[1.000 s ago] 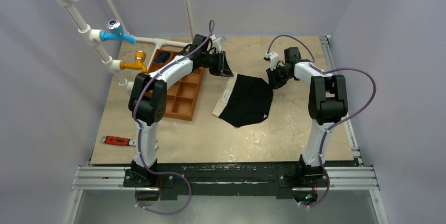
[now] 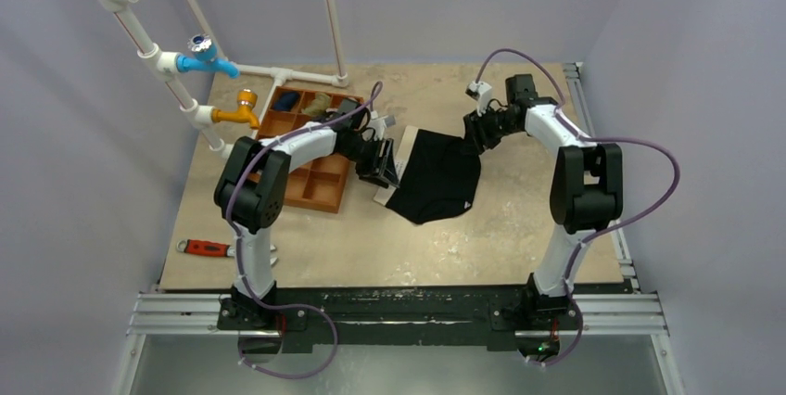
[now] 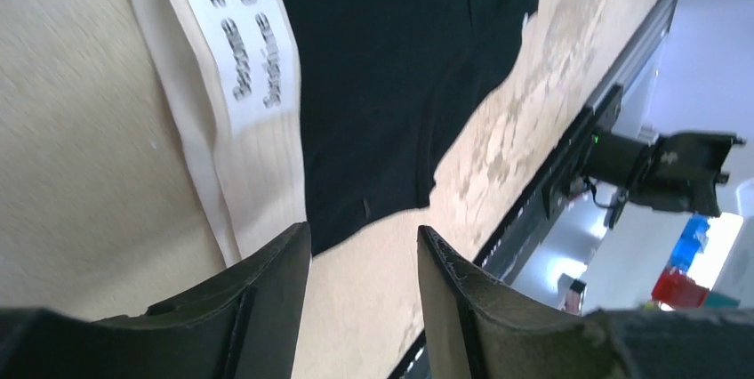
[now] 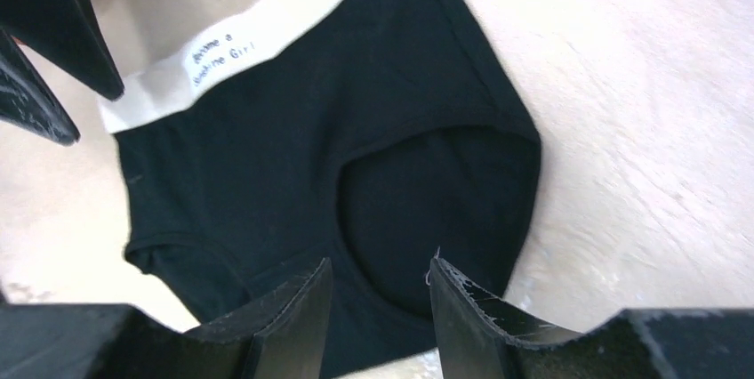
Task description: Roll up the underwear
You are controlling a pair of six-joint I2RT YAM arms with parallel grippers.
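Note:
Black underwear with a pale waistband lies flat in the middle of the table, the waistband toward the left. A printed label shows on the band. In the top view my left gripper hangs over the waistband's near part; its fingers stand apart with nothing between them, the band's near end beyond them in the left wrist view. My right gripper is over the underwear's far right corner. A gap shows between its fingers, and they hold no cloth.
A brown compartment box stands left of the underwear, close to my left arm, with rolled items in its back compartments. A red-handled tool lies at the front left. Bare table surrounds the underwear in front.
My left gripper has come from the waistband's far end toward its near part. The right gripper has shifted slightly left and away from the front, its fingers spreading. The underwear has stayed in place.

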